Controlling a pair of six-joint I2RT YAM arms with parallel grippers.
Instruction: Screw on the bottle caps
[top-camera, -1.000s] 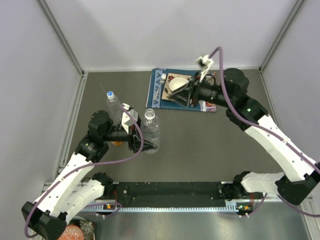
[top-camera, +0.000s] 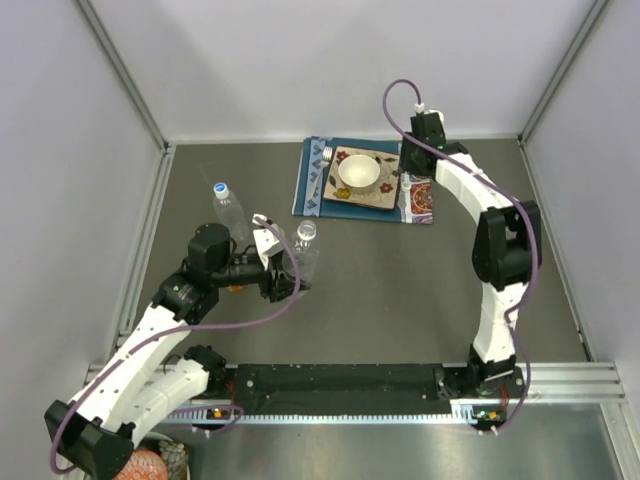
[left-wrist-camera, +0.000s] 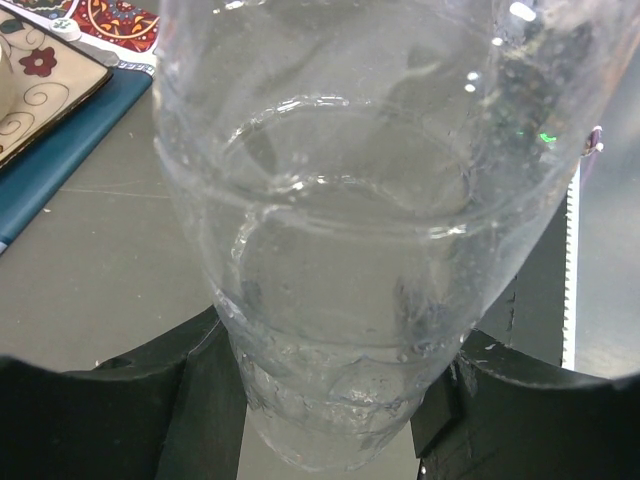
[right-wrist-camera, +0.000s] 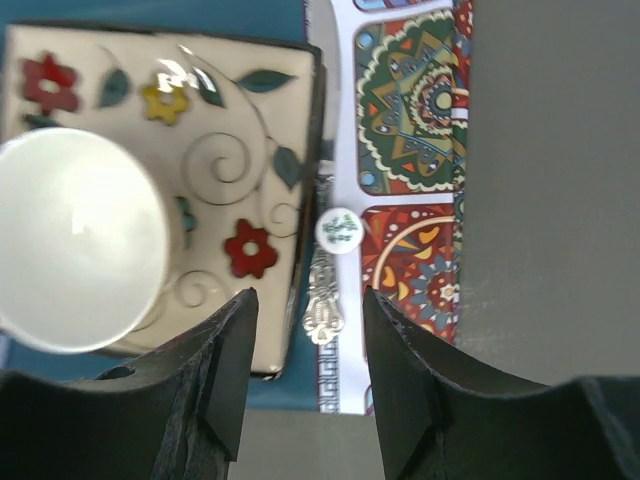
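Note:
My left gripper (top-camera: 279, 281) is shut on a clear plastic bottle (top-camera: 303, 256), upright at the middle left; it fills the left wrist view (left-wrist-camera: 340, 250). A second bottle (top-camera: 229, 213) with a blue cap (top-camera: 221, 189) stands behind it. My right gripper is over the placemat's right side, fingers apart and nothing visible between them. Below it, a small white round cap-like disc (right-wrist-camera: 339, 231) lies beside the plate, on or near the handle of a piece of cutlery.
The blue placemat (top-camera: 325, 204) at the back holds a patterned square plate (top-camera: 375, 195), a white bowl (top-camera: 359, 171) and a fork (top-camera: 325, 157). The middle and front right of the table are clear. Side walls bound the table.
My right gripper has moved back and rightward, from over the plate to the placemat's right end, its arm swinging inward. The left gripper and its bottle have shifted only slightly.

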